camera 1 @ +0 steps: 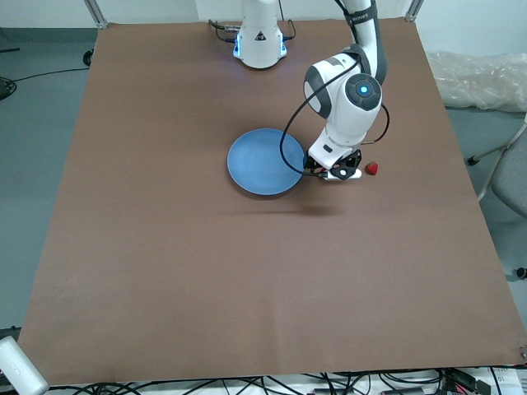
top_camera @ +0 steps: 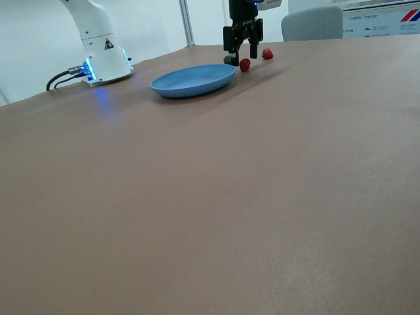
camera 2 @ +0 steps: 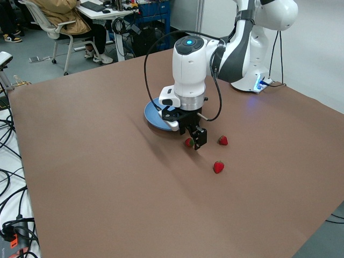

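The robot's gripper [top_camera: 243, 51] hangs low over the table beside a blue plate [camera 1: 263, 164], among small strawberries. One strawberry [top_camera: 245, 65] is by the fingers, another [camera 1: 371, 169] lies right of the arm, and a third [camera 2: 223, 140] shows in the right view. In the top view the two fingers stand apart with a red strawberry between them; a strawberry partly hidden behind sits near the left finger.
The brown table [camera 1: 272, 271] is mostly clear. A white robot base [camera 1: 259, 45] stands at the back, with cables around it. A grey chair [camera 1: 510, 173] is beside the table.
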